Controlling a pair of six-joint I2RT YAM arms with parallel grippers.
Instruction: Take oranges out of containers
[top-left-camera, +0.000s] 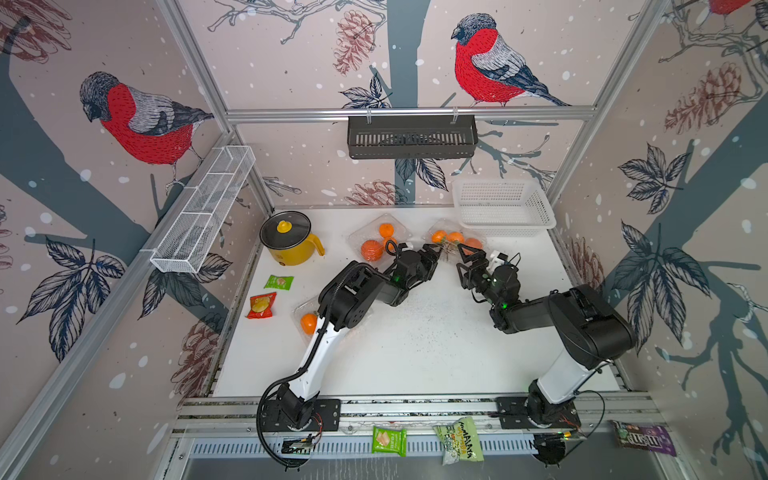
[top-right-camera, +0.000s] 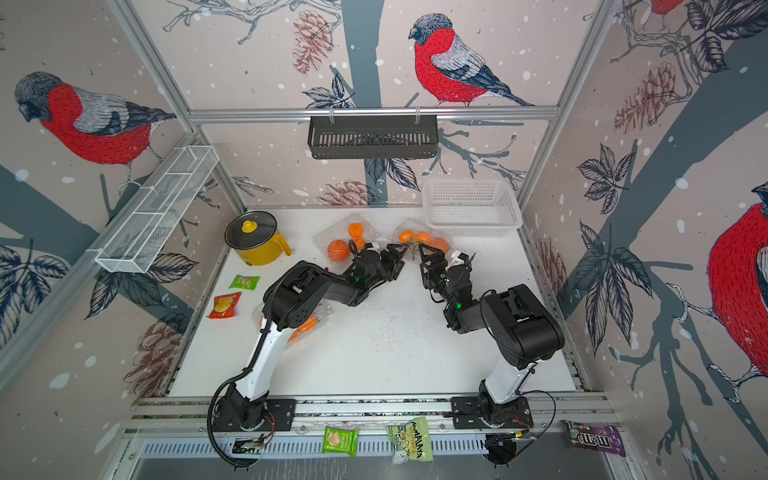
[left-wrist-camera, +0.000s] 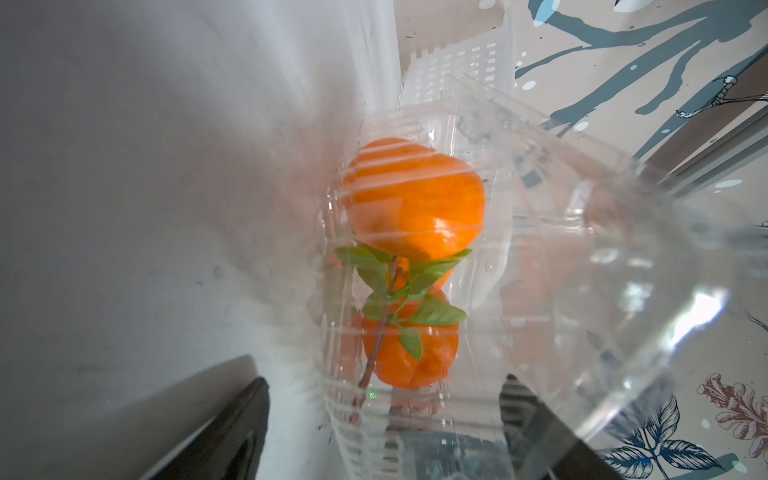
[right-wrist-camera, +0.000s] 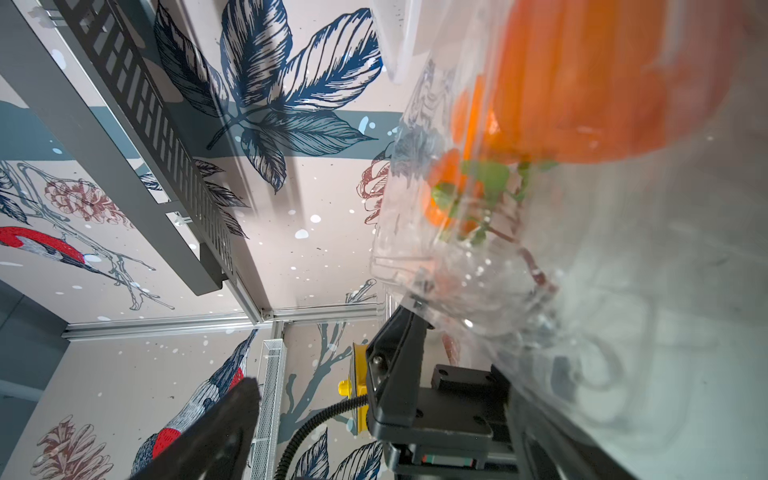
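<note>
A clear plastic container (left-wrist-camera: 592, 264) holds several oranges (left-wrist-camera: 412, 200) and a leafy sprig (left-wrist-camera: 416, 312) at the back centre-right. My left gripper is at the container's near left end, fingers apart, the plastic between or just beyond them. My right gripper is at the right end; its fingertips are blurred, apart, close against the clear wall. Whether either grips the plastic is unclear. A second container (top-left-camera: 356, 233) with oranges stands left of it, and a third (top-left-camera: 340, 336) lies partly under my left arm.
An empty white basket (top-left-camera: 504, 220) stands at the back right. A yellow pot (top-left-camera: 288, 248) and two small packets (top-left-camera: 262, 305) occupy the left side. A dark rack (top-left-camera: 412, 144) hangs above. The front centre of the table is clear.
</note>
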